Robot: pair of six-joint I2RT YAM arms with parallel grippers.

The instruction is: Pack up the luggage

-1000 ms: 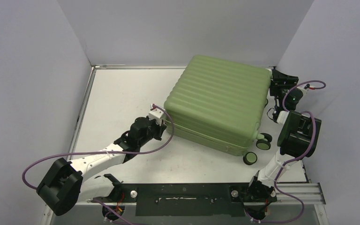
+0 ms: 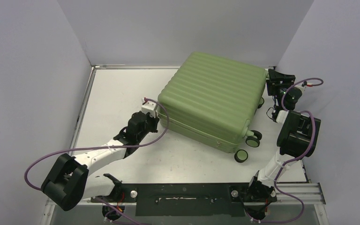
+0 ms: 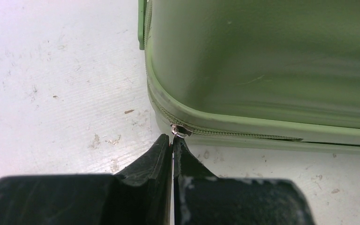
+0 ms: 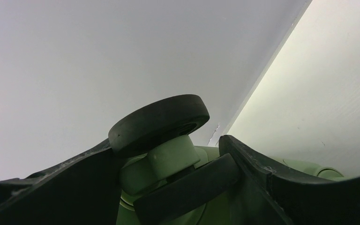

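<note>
A closed green hard-shell suitcase (image 2: 215, 96) lies flat and askew across the right half of the white floor. At its near left corner, my left gripper (image 2: 157, 123) is shut; in the left wrist view its fingertips meet at a small metal zipper pull (image 3: 178, 131) on the zip. The zip's teeth run round that corner. Past the suitcase's far right corner, my right gripper (image 2: 269, 79) straddles a dark double caster wheel (image 4: 161, 123), a finger on either side. Whether the fingers press on the wheel cannot be told.
More casters (image 2: 252, 141) stick out from the suitcase's right end, close to my right arm. A grey wall (image 2: 342, 108) rises just beyond that arm. Bare floor (image 2: 122, 93) lies left of the suitcase, and a clear strip runs in front of it.
The suitcase has slid leftward and slightly toward the back. My left gripper has moved left along with its corner, and my right gripper has shifted a little left.
</note>
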